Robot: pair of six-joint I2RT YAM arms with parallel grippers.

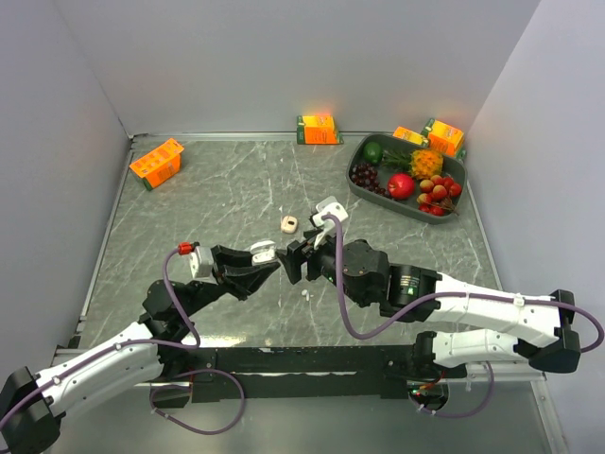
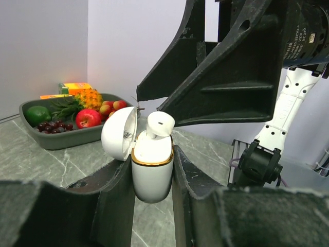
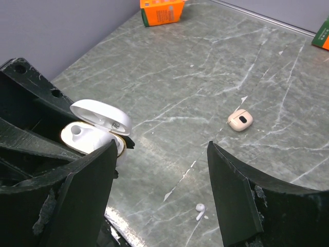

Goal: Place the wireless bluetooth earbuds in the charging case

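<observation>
My left gripper is shut on the white charging case (image 2: 152,175), which is held upright with its lid open and an earbud (image 2: 159,123) in it, sticking up. My right gripper is open beside the case, one finger close to it in the right wrist view and nothing clearly between the fingers. A small white earbud (image 3: 200,208) lies on the table (image 3: 169,87) below. A beige case-like object (image 3: 240,119) lies farther back on the table.
A grey tray (image 1: 352,189) of fruit stands at the back right. Orange boxes (image 1: 318,129) stand along the back and left. The middle of the table is mostly clear.
</observation>
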